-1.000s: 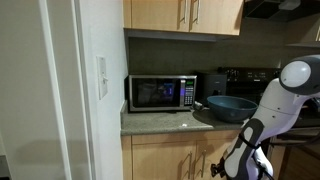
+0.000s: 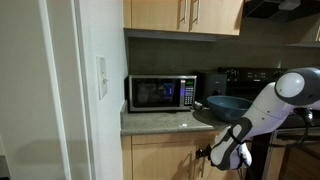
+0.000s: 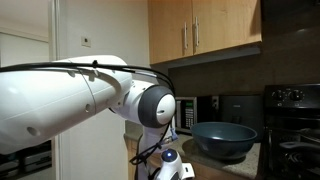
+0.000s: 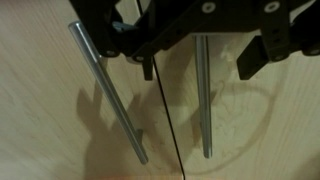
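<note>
My gripper stands open in front of two pale wooden cabinet doors in the wrist view, its black fingers (image 4: 249, 62) well apart. Between those fingers runs the right metal bar handle (image 4: 206, 115); whether any finger touches it, I cannot tell. Another bar handle (image 4: 120, 105), slanted in this view, lies to the left, across the dark seam between the doors. From outside, the gripper (image 2: 203, 154) is low at the lower cabinet (image 2: 158, 160), under the counter. The arm hides part of the doors there.
Above the doors, the grey counter (image 2: 158, 123) carries a microwave (image 2: 160, 93) and a large dark blue bowl (image 3: 223, 139). A black stove (image 3: 292, 145) stands to the right. Wall cabinets (image 2: 160, 16) hang overhead. A white wall (image 2: 102, 140) borders the left side.
Over the last second my arm has risen and shifted left in exterior view 1, taking the gripper higher along the lower cabinet front. The bowl and microwave have stayed put.
</note>
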